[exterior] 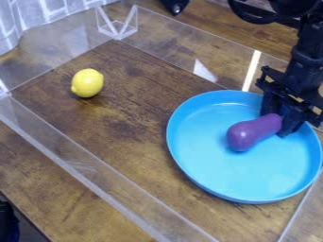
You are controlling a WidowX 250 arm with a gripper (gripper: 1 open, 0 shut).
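A blue round dish (217, 164) lies flat on the wooden table at the right. In it rests a purple eggplant (248, 133), angled toward the upper right. My black gripper (282, 111) is over the dish's right rim, at the eggplant's upper end; its fingertips are dark and overlap, so I cannot tell how far open it is or whether it touches the eggplant.
A yellow lemon (87, 82) sits at the upper left. Clear plastic walls border the work area. The bare wood (101, 137) left of the dish is free.
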